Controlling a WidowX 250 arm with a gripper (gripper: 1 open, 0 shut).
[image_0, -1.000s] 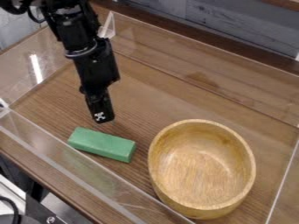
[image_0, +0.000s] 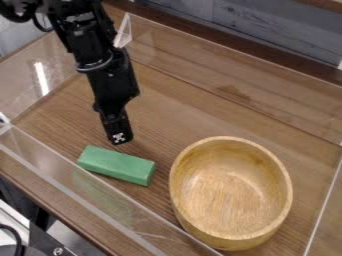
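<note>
The black gripper (image_0: 118, 134) points down at the left-middle of the wooden tray, its tip a little above a green rectangular block (image_0: 116, 165). It is shut, with nothing visible between its fingers. The block lies flat near the front left.
A round light wooden bowl (image_0: 230, 194) sits at the front right, beside the block. Tray walls edge the left and back. The middle and back right of the wooden floor (image_0: 227, 90) are clear.
The gripper has shifted very slightly. The block and bowl are unchanged.
</note>
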